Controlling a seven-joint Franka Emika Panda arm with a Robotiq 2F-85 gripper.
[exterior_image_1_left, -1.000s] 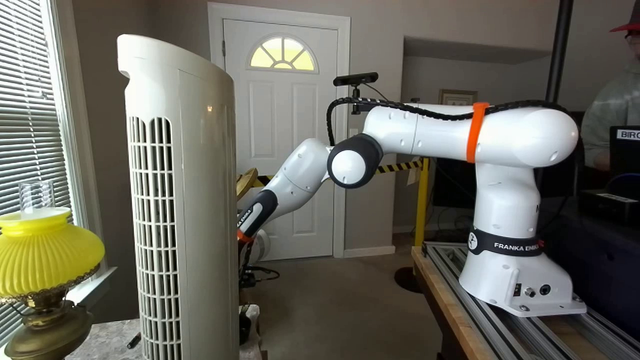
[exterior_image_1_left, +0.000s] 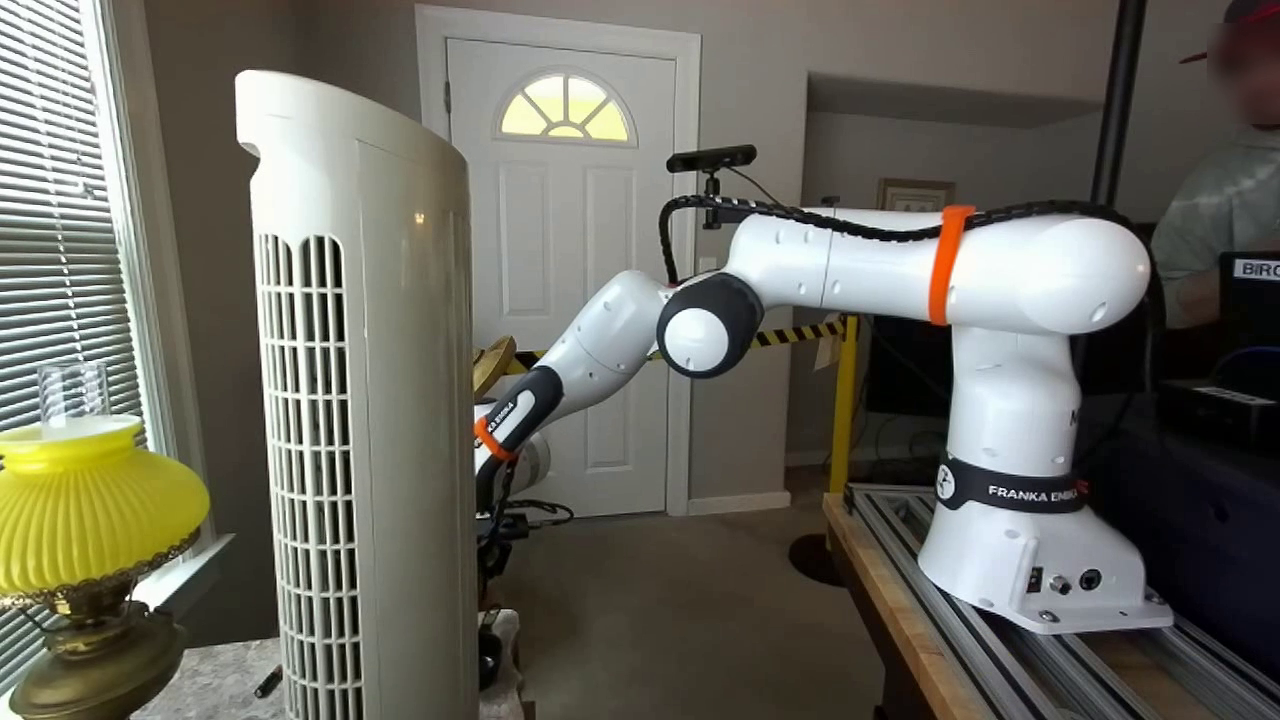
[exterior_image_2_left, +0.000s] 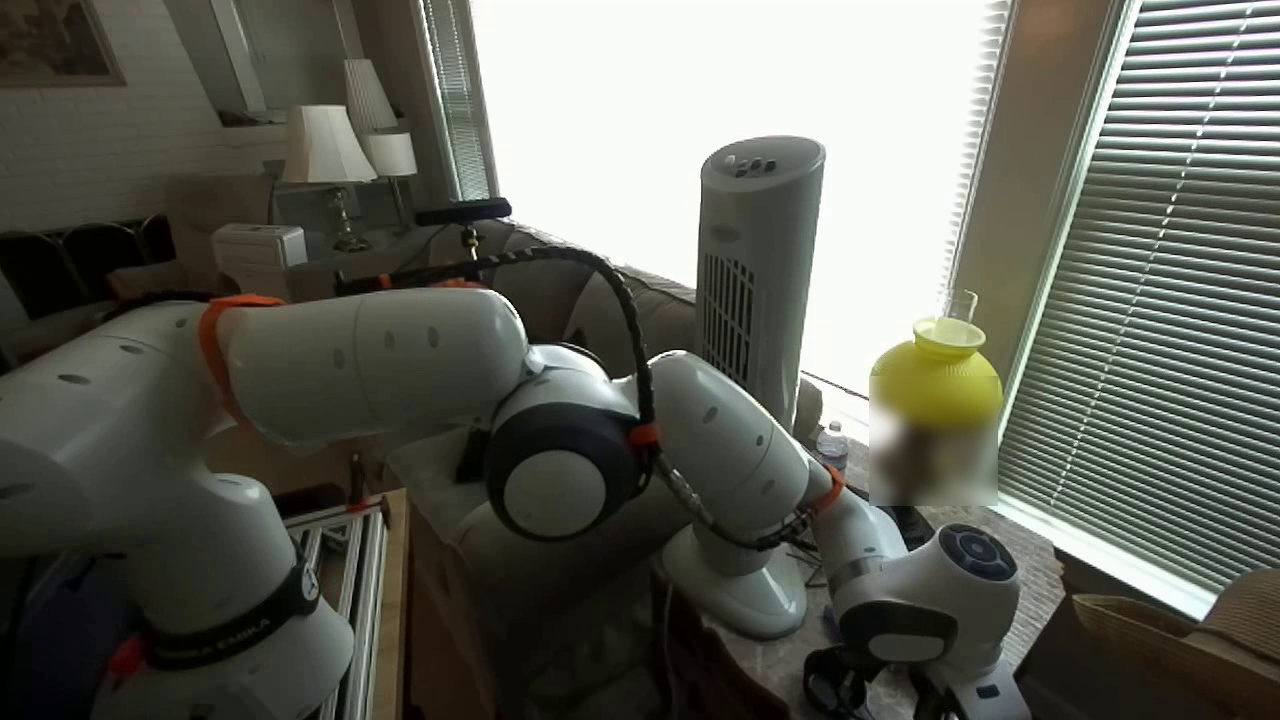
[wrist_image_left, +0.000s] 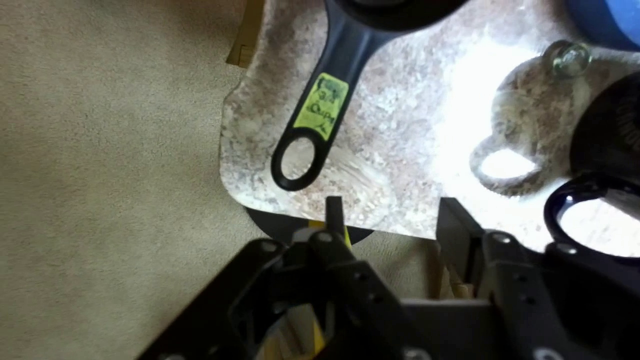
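In the wrist view my gripper has its two fingertips apart, with an empty gap between them over the edge of the stone-patterned table. Just beyond the gap lies a black measuring cup (wrist_image_left: 340, 57), its handle carrying a green label that reads roughly "3/4 Cups" and ending in an open ring. The cup's bowl is cut off by the top of the frame. To the right, partly cut off, is a black mug (wrist_image_left: 609, 129) with its handle towards my right finger. The tower fan blocks the gripper in exterior view 1.
A tall tower fan (exterior_image_2_left: 756, 264) stands close beside the arm, with a yellow-shaded lamp (exterior_image_2_left: 938, 384) near the window. A small clear glass object (wrist_image_left: 568, 59) and a blue item (wrist_image_left: 609, 21) sit at the table's upper right. Bare carpet (wrist_image_left: 120, 180) lies left of the table.
The forearm end and wrist have risen a little and shifted slightly right in exterior view 1. The person at the right edge has moved. The fan and lamp have stayed put.
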